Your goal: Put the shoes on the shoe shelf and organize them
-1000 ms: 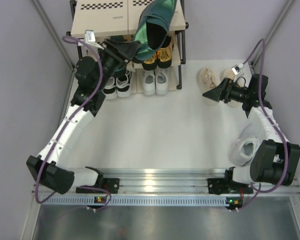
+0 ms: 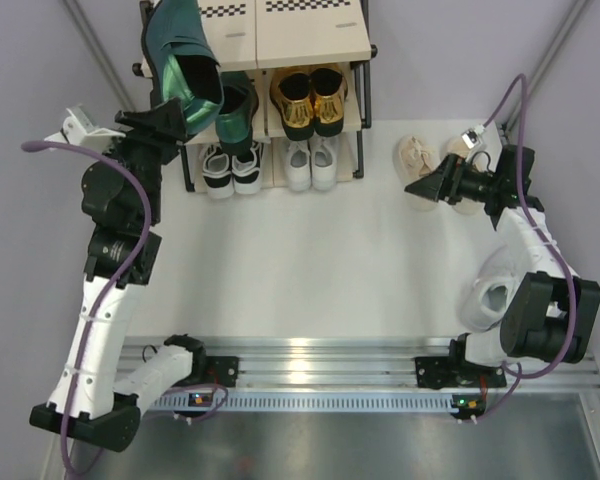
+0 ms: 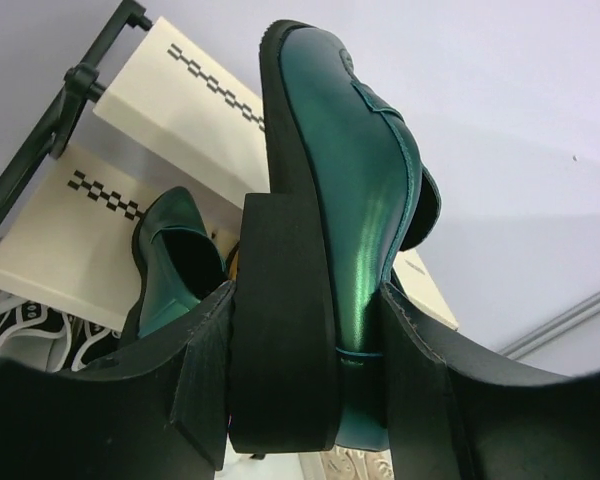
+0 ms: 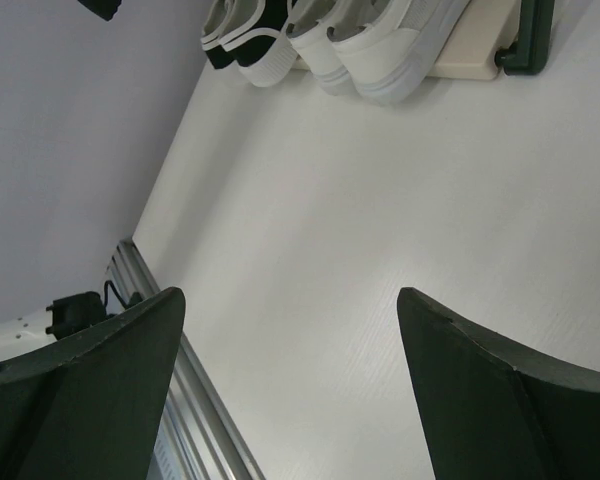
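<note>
My left gripper (image 2: 175,120) is shut on a teal shoe (image 2: 180,55), held above the upper left of the shoe rack; in the left wrist view the shoe (image 3: 350,170) stands nearly upright between the fingers. Another teal shoe (image 2: 235,115) sits on the middle tier, beside a pair of gold shoes (image 2: 310,100). Black-and-white shoes (image 2: 230,175) and white shoes (image 2: 310,165) fill the bottom tier. The top boards (image 2: 310,30) show checkered marks. My right gripper (image 2: 435,185) is open at the right, over or near beige shoes (image 2: 418,155), with nothing between its fingers.
Pale shoes (image 2: 490,300) lie at the lower right, partly behind the right arm. The white floor between the arms, below the rack, is clear. Walls and metal rails (image 2: 310,350) edge the space.
My left gripper and the held shoe moved left from over the right part of the rack, the shoe turning, and lately shifted a good way. The right arm has stayed nearly still.
</note>
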